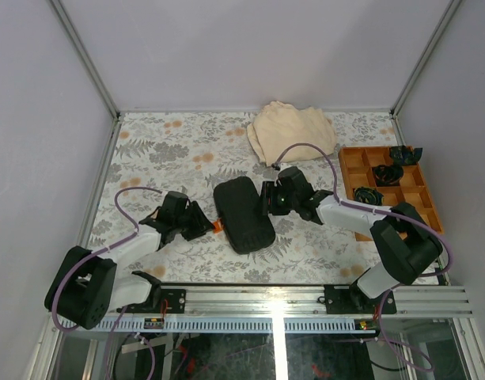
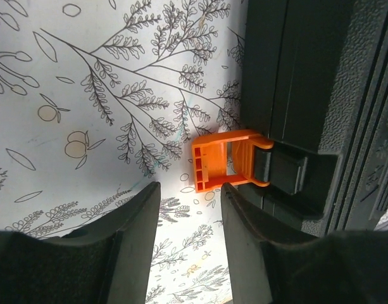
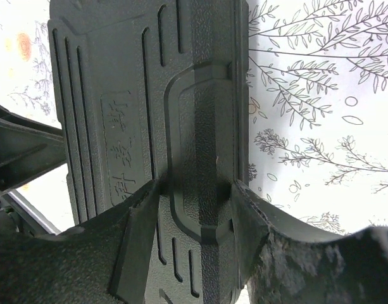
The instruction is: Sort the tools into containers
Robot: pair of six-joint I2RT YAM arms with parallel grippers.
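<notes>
A black tool case (image 1: 244,215) lies closed near the middle of the table, its orange latch (image 1: 217,226) on the left side. In the left wrist view that latch (image 2: 216,161) sticks out from the case edge, standing just beyond my left gripper. Those fingers are part open with only patterned table between them. My right gripper (image 1: 267,198) is shut on the case's right edge; in the right wrist view its fingers (image 3: 241,199) straddle the raised rim of the case (image 3: 200,145). An orange-brown compartment box (image 1: 354,166) stands at the right.
Several black cable bundles (image 1: 387,174) sit in the box's compartments. A folded beige cloth (image 1: 291,131) lies at the back. Bare tablecloth (image 1: 163,142) is free at the back left.
</notes>
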